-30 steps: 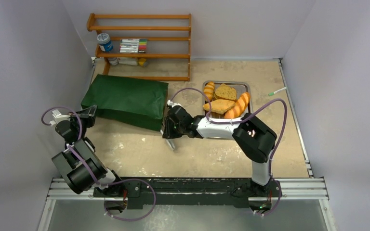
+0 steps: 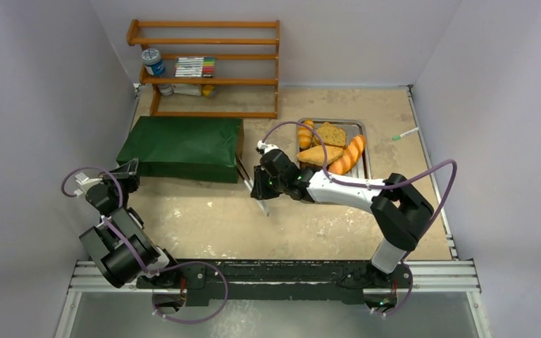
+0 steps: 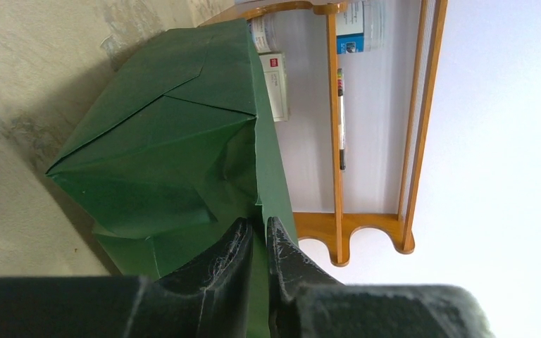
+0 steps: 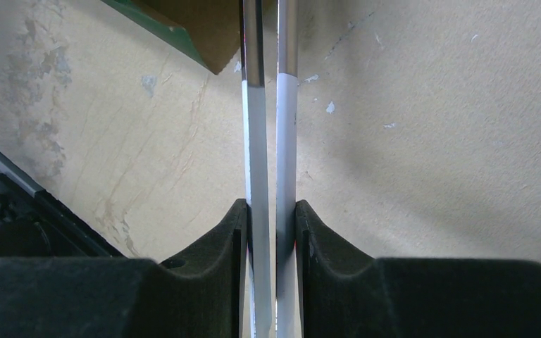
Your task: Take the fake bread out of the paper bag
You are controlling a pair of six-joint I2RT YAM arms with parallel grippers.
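Note:
The green paper bag (image 2: 179,144) lies on its side at the back left, its mouth facing right. My left gripper is shut at the bag's closed left end, on a paper edge. My right gripper stands open, with two long pale strips (image 4: 286,141) between its fingers, reaching to the bag's mouth. Loaves of fake bread (image 2: 346,158) and a bread slice lie on a metal tray (image 2: 358,128) at the right. The bag's inside is mostly hidden.
A wooden rack (image 2: 215,80) with jars and pens stands behind the bag. A small green-tipped stick (image 2: 407,134) lies at the far right. The table in front of the bag is clear.
My right gripper has moved right with the pale strips. The bag's right end has shifted back and left, so it lies straighter. The left arm has barely moved.

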